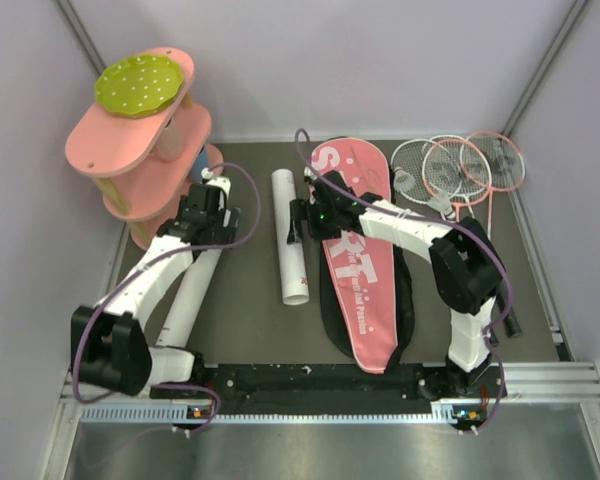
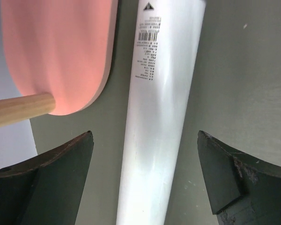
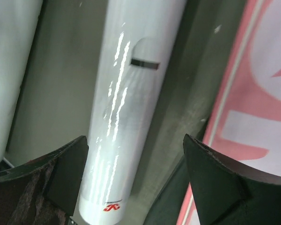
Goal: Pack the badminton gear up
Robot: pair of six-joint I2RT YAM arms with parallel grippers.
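Observation:
Two white tubes lie on the dark mat. The left tube (image 2: pixel 154 122) runs under my left gripper (image 1: pixel 212 220), which is open above it, straddling it in the left wrist view. The middle tube (image 3: pixel 126 108) lies beneath my open right gripper (image 1: pixel 305 220), between its fingers in the right wrist view; contact with either tube cannot be told. The pink SPORT racket bag (image 1: pixel 365 310) lies right of the middle tube, partly under my right arm. Several rackets (image 1: pixel 455 165) lie at the right with shuttlecocks (image 1: pixel 403 182), their handles partly hidden by the arm.
A pink tiered shelf (image 1: pixel 110 145) stands at the back left, topped by a green dotted tray (image 1: pixel 135 85). Some bare mat (image 1: pixel 250 310) shows between the two tubes. Walls close the back and sides.

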